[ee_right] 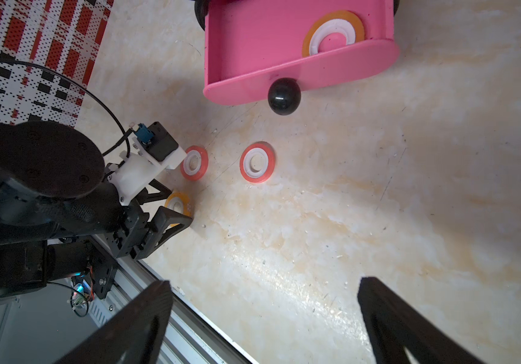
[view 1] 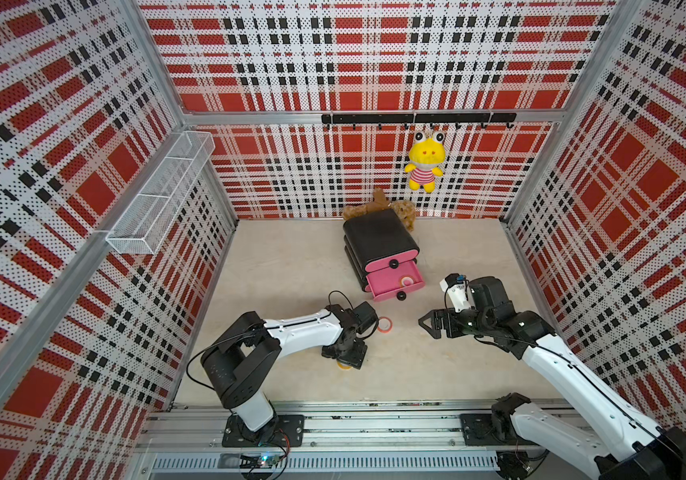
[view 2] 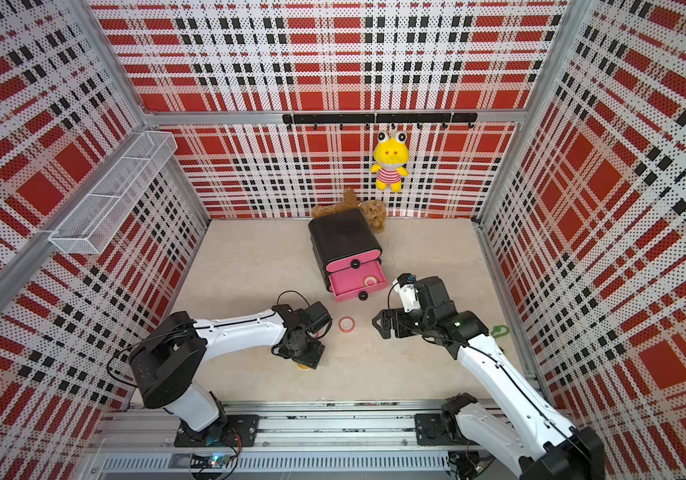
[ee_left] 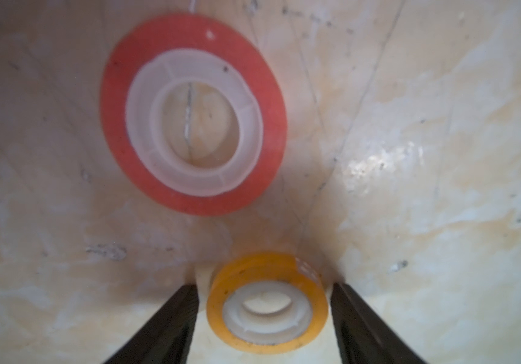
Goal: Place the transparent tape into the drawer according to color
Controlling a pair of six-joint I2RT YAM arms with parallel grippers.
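Observation:
An orange-edged tape roll (ee_left: 224, 321) lies on the table between the fingers of my left gripper. The fingers are partly open, with narrow gaps visible on either side of the roll. Just beyond it is a red-edged roll; in the right wrist view a second red roll (ee_right: 269, 162) lies apart to its right. The pulled-out pink drawer (ee_right: 248, 42) holds another orange roll (ee_right: 351, 24) at its right end. Wide open and empty, my right gripper hovers over the table, right of the rolls.
The black cabinet (view 1: 375, 236) stands at the back with a brown plush (view 1: 404, 212) behind it. A black knob (ee_right: 284, 96) sticks out from the drawer front. A green object (view 2: 500, 330) lies by the right wall. Bare table surrounds the rolls.

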